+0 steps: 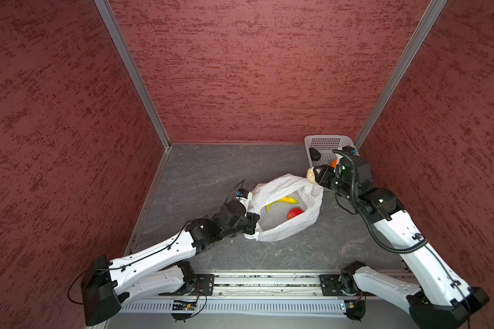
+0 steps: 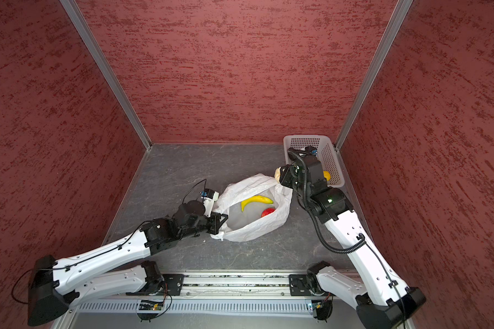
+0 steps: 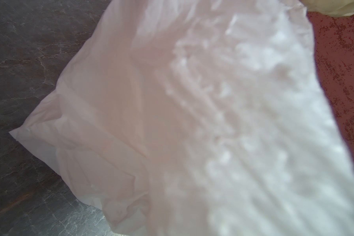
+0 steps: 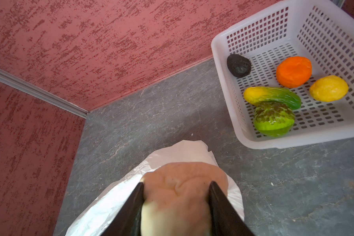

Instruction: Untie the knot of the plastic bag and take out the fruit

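The white plastic bag (image 1: 274,234) lies open on the table, with a yellow banana (image 2: 256,200) and a red fruit (image 1: 294,213) inside. My left gripper (image 1: 251,223) is at the bag's left side, shut; its fingers and anything thin between them are hidden in the left wrist view, where crumpled plastic fills most of the picture. My right gripper is shut on a pale, cream-coloured round fruit (image 4: 177,184), lifted over the bag's right back rim, near the basket.
A white perforated basket (image 4: 224,90) stands at the back right, holding a dark avocado (image 4: 238,65), orange fruit (image 4: 293,72), lemon (image 4: 328,88) and green items. The table's back left is clear.
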